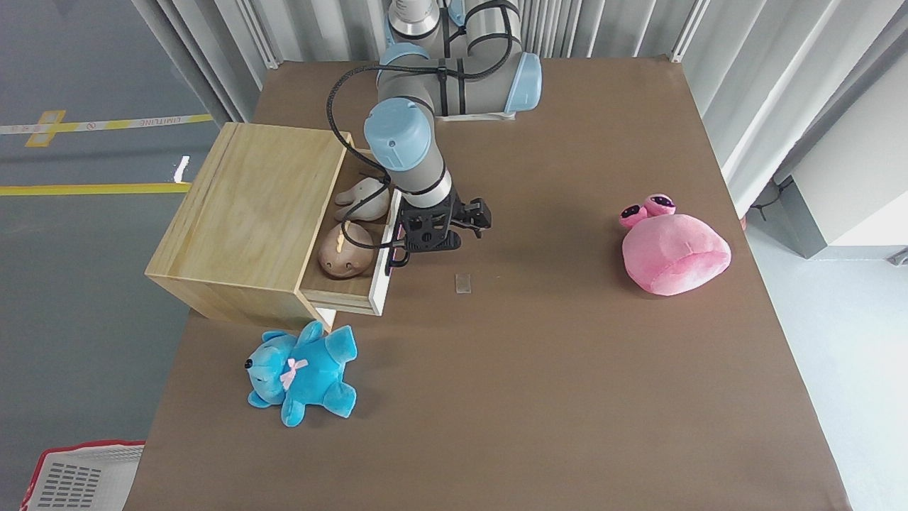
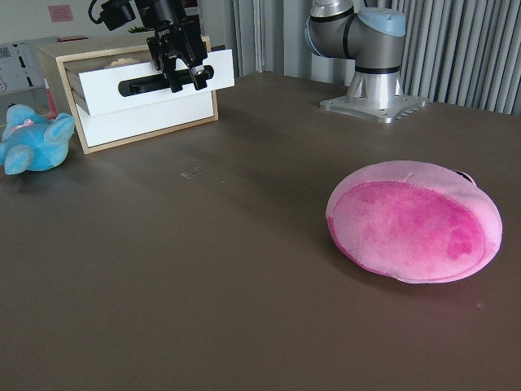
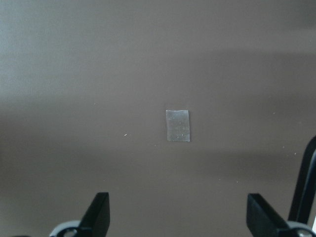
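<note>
The gripper (image 1: 438,230) is over the front of the pulled-out drawer (image 1: 336,294), beside its black handle (image 2: 138,85). In the wrist view its two fingertips (image 3: 101,215) stand wide apart over bare table, with the handle at the lower right. Inside the drawer lie a white plush toy (image 1: 367,194) and a brown plush toy (image 1: 345,251). A blue bear (image 1: 311,375) lies on the table before the cabinet (image 1: 230,204). A pink plush toy (image 1: 677,255) sits on the right of the table.
The brown table (image 1: 553,400) is bare in the middle and front, apart from a small clear square (image 1: 463,284). The curtain (image 1: 596,25) runs along the back. A basket (image 1: 81,477) stands off the table at lower left.
</note>
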